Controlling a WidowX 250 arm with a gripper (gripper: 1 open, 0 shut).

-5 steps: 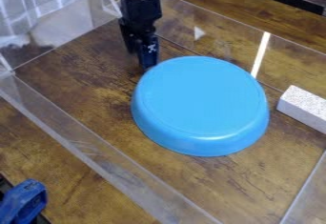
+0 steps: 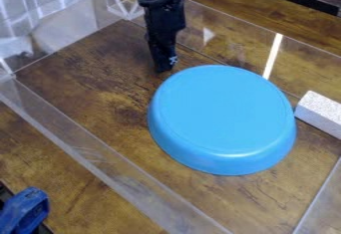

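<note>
A large blue round plastic item, resembling an upturned bowl or lid, lies on the wooden floor inside a clear-walled enclosure. My black gripper hangs at the upper middle, just beyond the blue item's upper-left edge. It looks shut, with nothing visible between its fingers, though the dark fingertips are hard to make out.
A white block lies at the right edge. The left half of the wooden floor is clear. Clear walls border the space, and a blue object is outside at bottom left.
The blue round item has shifted right and down. My gripper has also moved slightly downward and to the right.
</note>
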